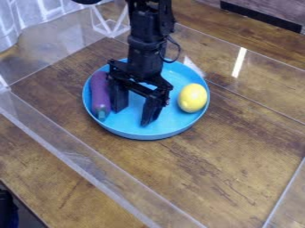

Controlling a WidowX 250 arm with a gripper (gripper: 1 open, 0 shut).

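Note:
My black gripper [135, 97] reaches down over a blue bowl [150, 133] from the top of the view, its fingers standing open inside the bowl. A long purple object [102, 91] lies along the bowl's left side, just left of the left finger; whether they touch I cannot tell. A yellow oval object [191, 97] rests at the bowl's right side, apart from the gripper.
A wooden tabletop [202, 178] surrounds the bowl, with free room to the right and in front. Clear panels or edges run along the left and far right. Something white lies behind the bowl at the upper left.

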